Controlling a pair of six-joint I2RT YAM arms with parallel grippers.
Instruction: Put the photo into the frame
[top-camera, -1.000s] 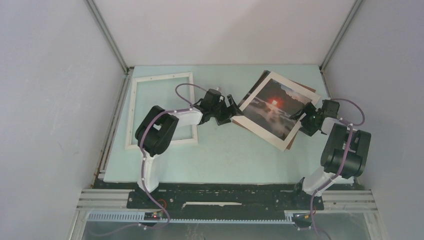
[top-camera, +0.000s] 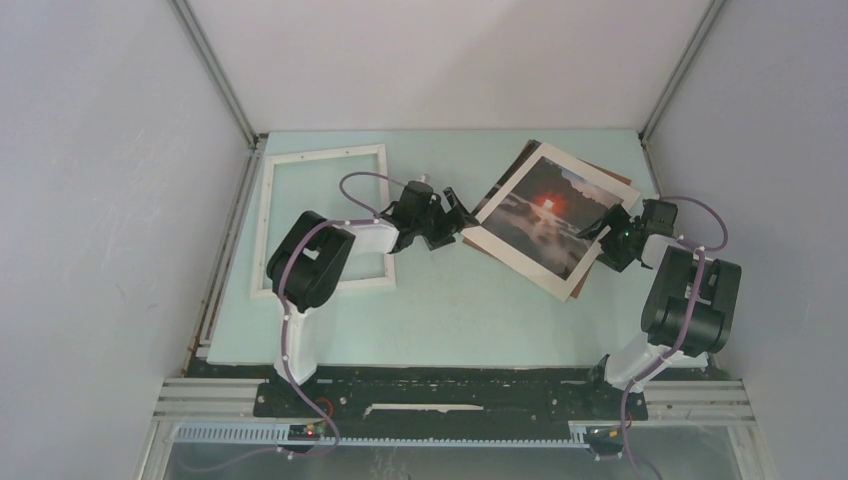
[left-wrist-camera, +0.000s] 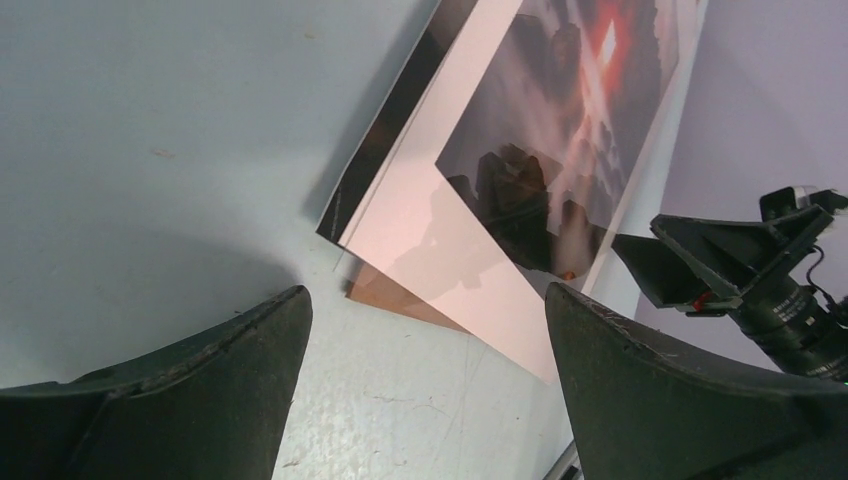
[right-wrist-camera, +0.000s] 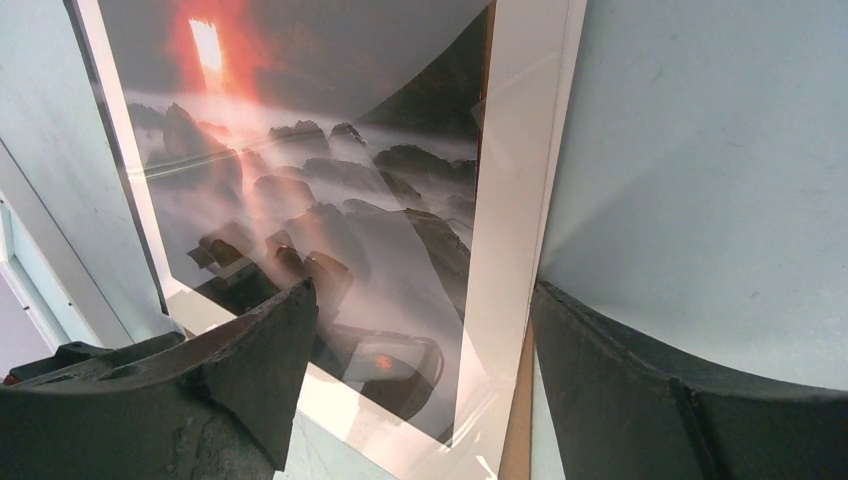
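Observation:
The matted sunset photo (top-camera: 540, 215) lies askew on darker boards at the right of the table, its pale border (right-wrist-camera: 510, 200) on top. An empty white frame (top-camera: 320, 152) lies at the left, partly under my left arm. My left gripper (top-camera: 450, 218) is open at the stack's left corner, where the left wrist view shows the layered edges (left-wrist-camera: 400, 230) between its spread fingers. My right gripper (top-camera: 605, 235) is open at the stack's right edge, its fingers (right-wrist-camera: 230, 390) on either side of the mat's border; I cannot tell whether they touch it.
The pale table (top-camera: 450, 320) is clear in the middle and front. Walls stand at the back and both sides, the right one close beside my right arm.
My left gripper has shifted slightly left and down in the top view. The right arm and the photo stack look practically unchanged.

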